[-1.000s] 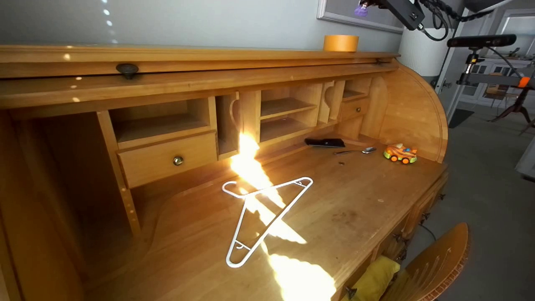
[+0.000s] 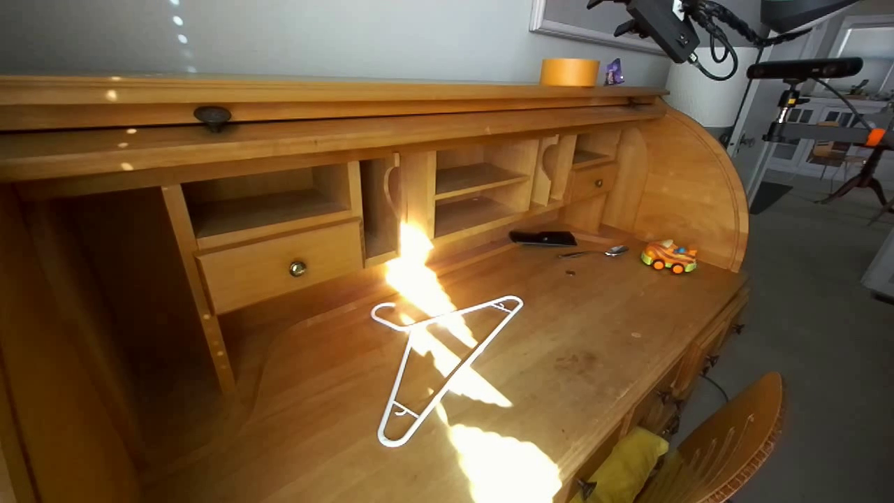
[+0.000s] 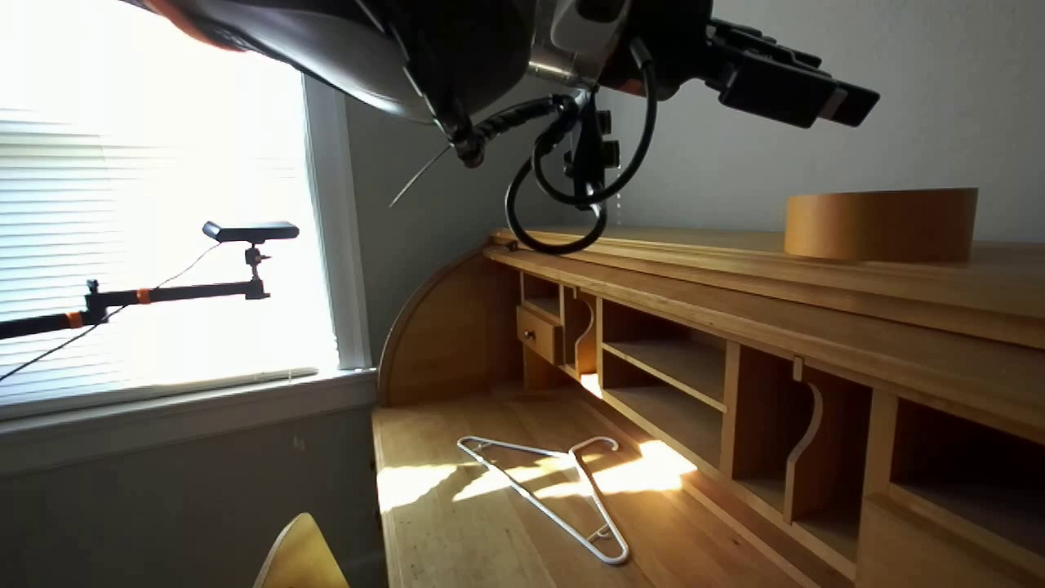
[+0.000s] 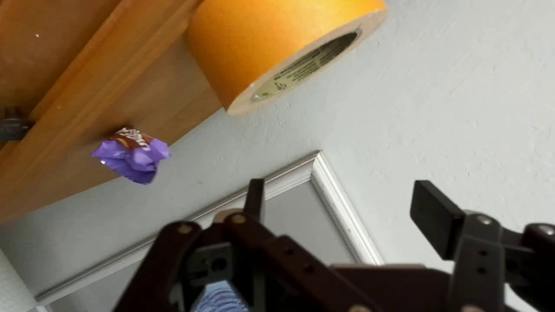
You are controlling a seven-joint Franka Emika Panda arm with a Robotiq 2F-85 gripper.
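A crumpled purple wrapper (image 2: 614, 72) shows at the desk's top ledge, just right of the orange tape roll (image 2: 570, 72). The wrist view has the same wrapper (image 4: 133, 154) against the wooden ledge, clear of my fingers; whether it lies fully at rest I cannot tell. My gripper is open above the ledge, with a wide empty gap between its fingertips and the wall behind. From the side, the black gripper (image 3: 833, 93) hangs over the desk, higher than the tape roll (image 3: 882, 225).
A white hanger (image 2: 452, 360) lies on the sunlit desktop. Farther right are a black object (image 2: 543, 239), a spoon (image 2: 616, 251) and a toy car (image 2: 670, 256). A picture frame (image 4: 333, 182) hangs on the wall close behind the gripper.
A second ago the purple wrapper hung at the gripper's fingertips; now it is down at the ledge, apart from them. The fingers have opened and the arm has shifted slightly down.
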